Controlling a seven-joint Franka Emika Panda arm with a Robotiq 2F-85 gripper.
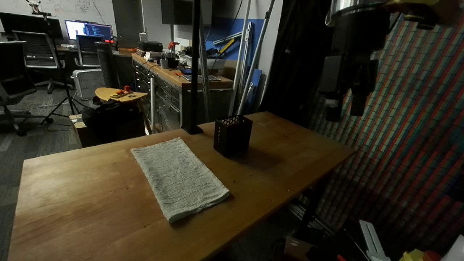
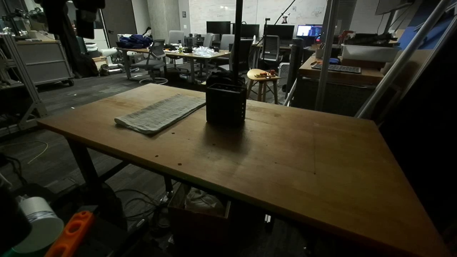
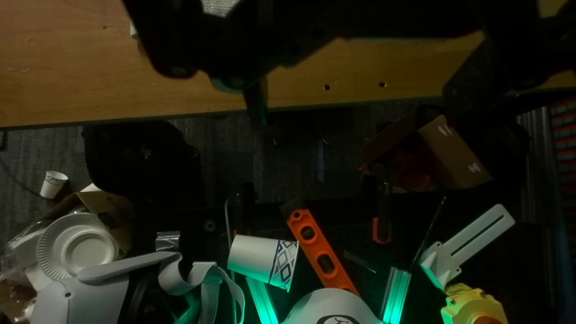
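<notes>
A pale grey cloth lies flat and folded on the wooden table; in the second exterior view the same cloth is on the left half of the tabletop. Close to it stands a black perforated holder, upright, its inside too dark to make out. High at the right of the first exterior view hangs my gripper, pointing down, open with a gap between its fingers and nothing in it. It is well away from both cloth and holder. Dark gripper parts cover the top of the wrist view.
A black post rises behind the holder at the table's far edge. Below the near edge are a paper cup, an orange level and a cardboard box. The table's right part is bare.
</notes>
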